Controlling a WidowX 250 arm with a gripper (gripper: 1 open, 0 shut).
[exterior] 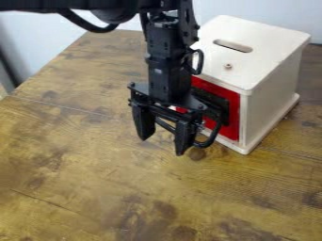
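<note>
My black gripper point(163, 137) hangs just above the wooden table, its two fingers apart with nothing seen between them. Behind it and to the right stands a white wooden box point(262, 71) with a slot and a small knob on top. The box's red front point(229, 118) is partly hidden by the gripper body and cable.
The wooden table point(75, 179) is bare to the left and in front of the gripper. A pale wall runs behind it, and the table's left edge shows at the upper left.
</note>
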